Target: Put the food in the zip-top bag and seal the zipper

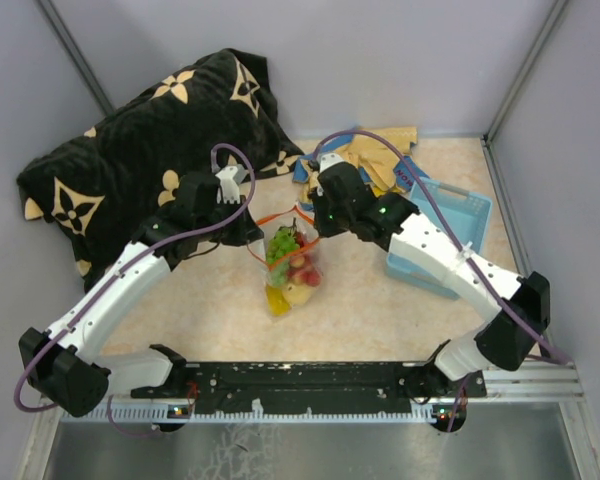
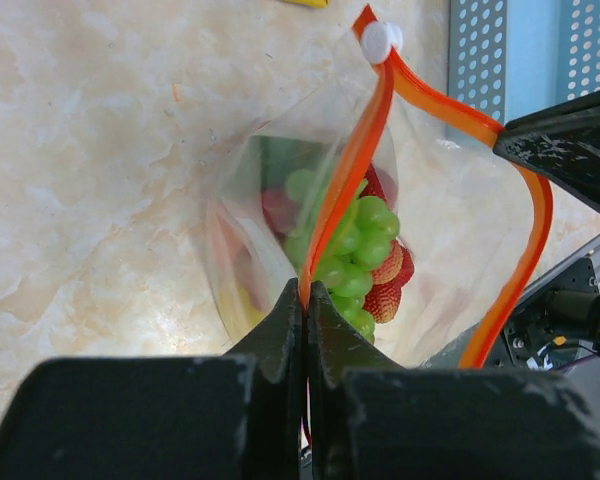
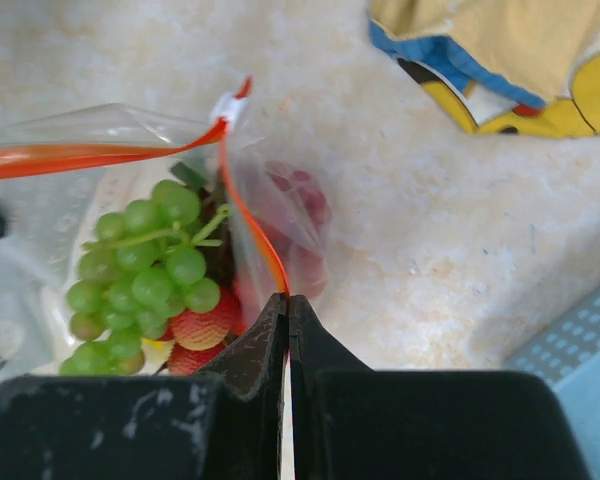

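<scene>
A clear zip top bag [image 1: 302, 262] with an orange zipper edge hangs between my two grippers, its mouth open. Inside it are green grapes [image 2: 352, 255], strawberries [image 3: 202, 325] and other fruit, with something yellow [image 1: 277, 302] low in the bag. My left gripper is shut on the orange edge on one side. On the opposite side, my right gripper is shut on the rim as well. The white zipper slider [image 2: 380, 41] sits at one end of the orange strip, apart from both grippers.
An empty light blue basket [image 1: 466, 222] stands at the right, partly behind the right arm. Yellow and blue cloth [image 1: 380, 150] lies at the back. A black patterned cushion [image 1: 130, 140] fills the back left. The table in front of the bag is clear.
</scene>
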